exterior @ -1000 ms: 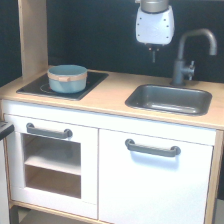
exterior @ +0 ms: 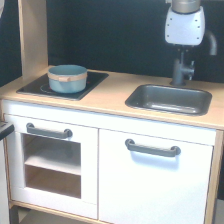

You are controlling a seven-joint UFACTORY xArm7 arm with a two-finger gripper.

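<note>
A white robot arm end [exterior: 184, 27] hangs at the top right, in front of the dark tap [exterior: 178, 70] above the steel sink [exterior: 168, 97]. Its fingertips are hard to make out against the dark tap and wall, so I cannot tell whether the gripper is open or shut. A blue pot [exterior: 67, 85] with a tan band stands on the black hob [exterior: 38, 86] at the left of the wooden worktop [exterior: 117, 91].
Below are an oven door [exterior: 88, 170] with a window and a white cupboard door [exterior: 160, 185], each with a dark handle. The worktop between hob and sink is clear.
The arm has moved right, from left of the tap to in front of it, hiding much of its spout. The pot and doors look unchanged.
</note>
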